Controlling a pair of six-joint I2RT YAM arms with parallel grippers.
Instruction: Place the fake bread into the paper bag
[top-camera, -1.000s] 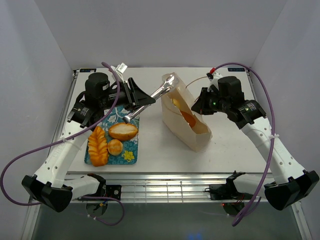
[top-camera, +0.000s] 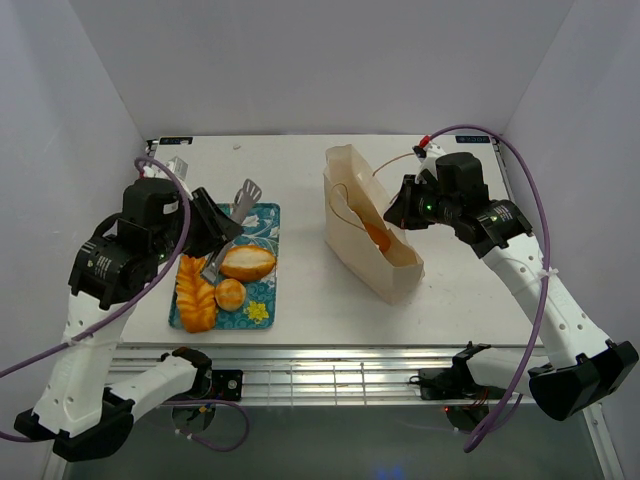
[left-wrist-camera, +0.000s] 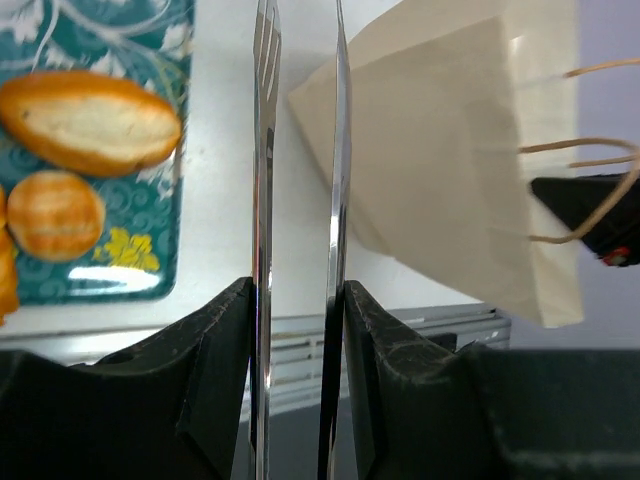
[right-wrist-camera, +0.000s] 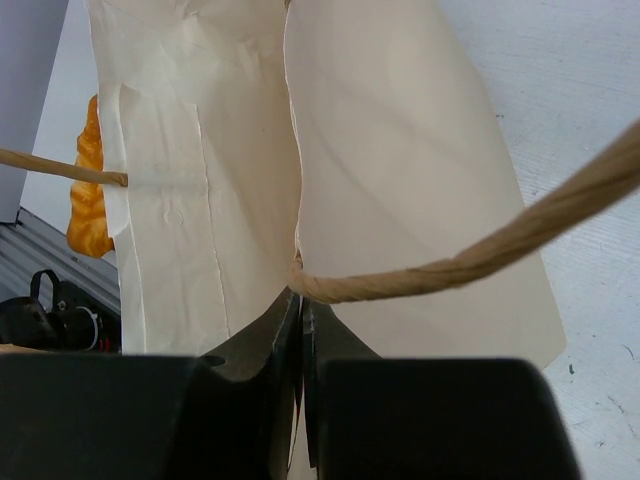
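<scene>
A cream paper bag stands right of centre, orange bread visible inside. My right gripper is shut on the bag's rim, seen up close in the right wrist view. My left gripper carries metal tongs above the blue patterned mat; the two tong arms stand apart. On the mat lie an oval loaf, a round bun and a long braided loaf.
The white table is clear at the back and between mat and bag. Its front edge borders a metal rail.
My left gripper and the tongs have moved left and toward the front, from beside the bag to over the breads. The right arm and bag are still.
</scene>
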